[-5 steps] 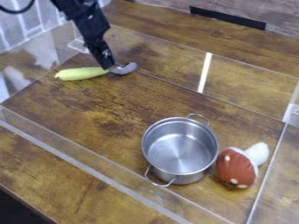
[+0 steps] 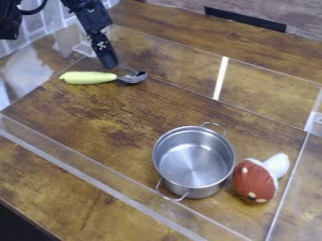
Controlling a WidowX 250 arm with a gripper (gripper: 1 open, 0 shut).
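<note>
My black gripper (image 2: 104,62) hangs at the upper left, open, just above and behind a metal spoon (image 2: 132,76) with a thick pale yellow-green handle (image 2: 86,77), which lies on the wooden table. Whether its fingertips touch the spoon is hard to tell at this size. A steel pot (image 2: 193,162) with two handles stands at the lower middle. A red-capped mushroom toy (image 2: 261,177) with a white stem lies to its right.
Clear low walls surround the wooden work surface (image 2: 101,141). A white strip (image 2: 221,77) is at the back. The middle and front left are free.
The arm has shifted slightly left and back over the last second. The objects on the table look nearly unchanged.
</note>
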